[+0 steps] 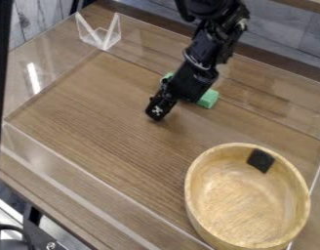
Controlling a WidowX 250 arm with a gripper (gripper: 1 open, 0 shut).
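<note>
The black robot arm reaches down from the top centre, its gripper (pixel 160 107) low over the wooden table (pixel 98 137) at the middle. The fingertips are dark and small; whether anything is between them is hard to make out. A green object (pixel 206 99) lies just behind and right of the gripper, partly hidden by the arm.
A large beige round bowl (pixel 245 210) with a black block (pixel 260 160) at its rim fills the lower right. A clear plastic stand with V-shaped sides (pixel 100 34) stands at the upper left. The left and centre front of the table are clear.
</note>
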